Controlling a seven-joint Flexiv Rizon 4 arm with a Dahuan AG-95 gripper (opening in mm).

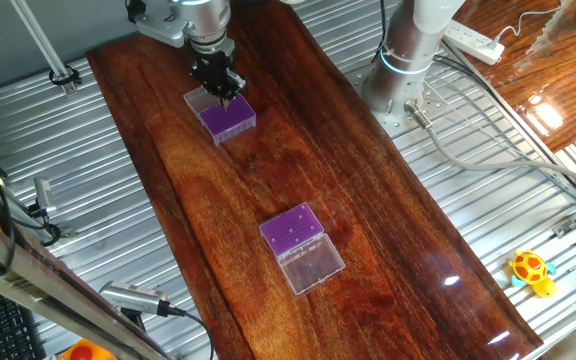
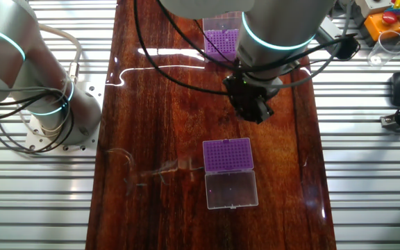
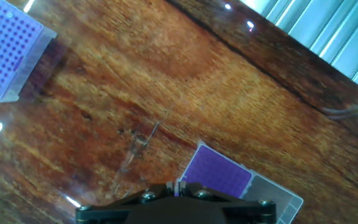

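Two purple racks in clear, hinged-open boxes sit on the wooden table. One rack (image 1: 291, 229) has several pale dots in its holes and lies mid-table; the wrist view shows this dotted rack (image 3: 5, 46) at upper left. The other rack (image 1: 227, 116) stands at the far end, showing no pale dots; its clear lid (image 2: 232, 189) is folded open beside it. My gripper (image 1: 230, 92) is over that far box in exterior view 1, and appears above the table between the boxes in exterior view 2. In the wrist view the gripper has its fingertips together, a small, thin pale tip held between them.
The wooden table (image 1: 183, 185) is clear between and around the boxes. My arm's base (image 1: 393, 95) stands at the table's side. Off the table are a toy turtle (image 1: 530, 268) and a mounted camera (image 1: 135, 298).
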